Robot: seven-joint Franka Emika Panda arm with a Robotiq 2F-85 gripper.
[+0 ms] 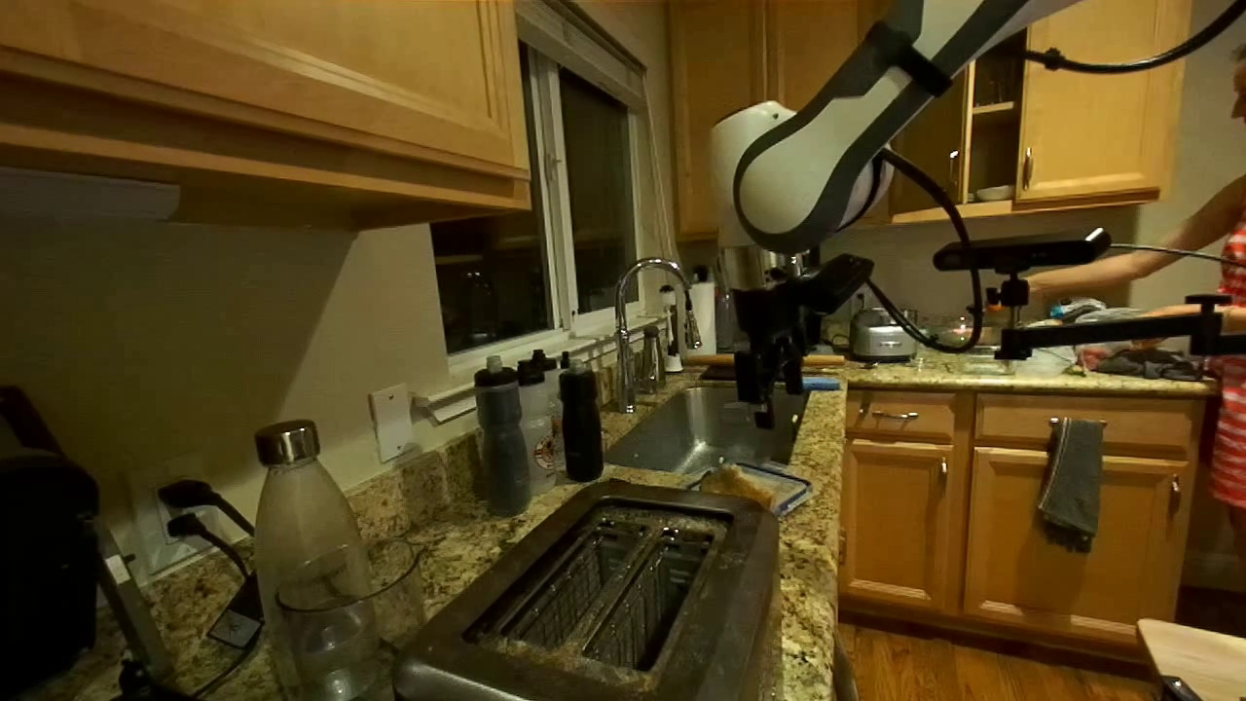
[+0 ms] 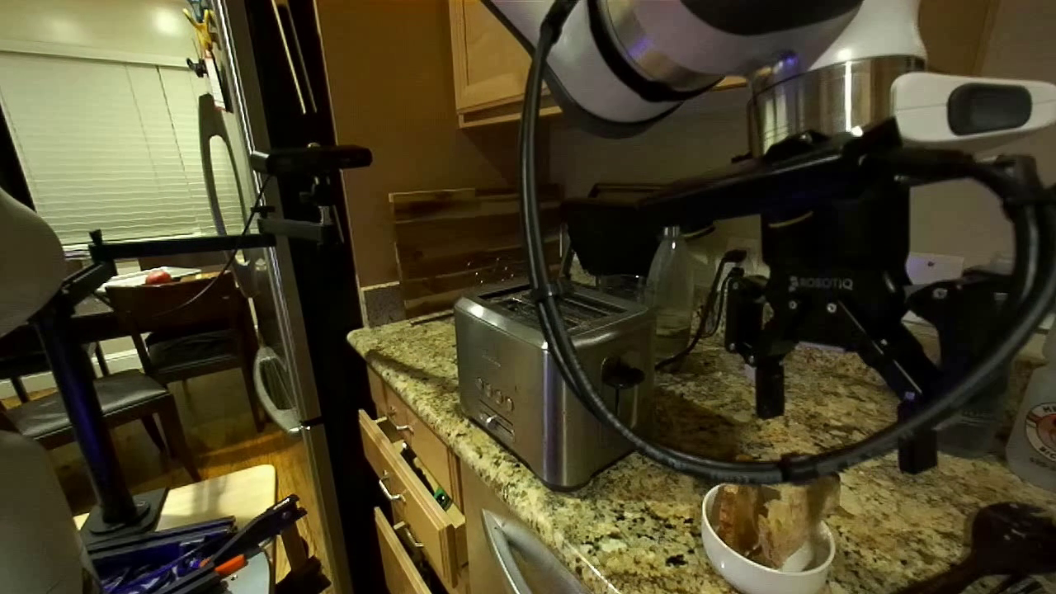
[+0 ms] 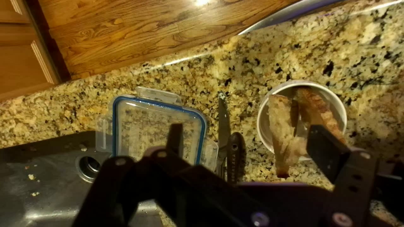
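Observation:
My gripper (image 2: pixel 843 426) stands open above the counter, its fingers spread wide and nothing between them. A white bowl (image 2: pixel 757 576) holds pieces of bread (image 2: pixel 792 515). From the wrist view, the bowl (image 3: pixel 262 126) sits at the right, near one fingertip (image 3: pixel 320 140); a pale bread piece (image 3: pixel 281 121) leans out over its rim, and a browner one (image 3: pixel 314 102) lies beside it. The other finger (image 3: pixel 175 138) appears over a clear lid with a blue seal (image 3: pixel 202 130). A silver two-slot toaster (image 2: pixel 515 361) stands farther along the counter, its slots (image 1: pixel 596 584) looking empty.
A knife (image 3: pixel 223 121) and a dark-handled utensil (image 3: pixel 235 151) lie between lid and bowl. The sink (image 3: pixel 41 166) borders the lid. Bottles (image 1: pixel 502 438) line the wall, with a glass bottle (image 1: pixel 306 549) by the toaster. A person (image 1: pixel 1232 350) stands at the far counter.

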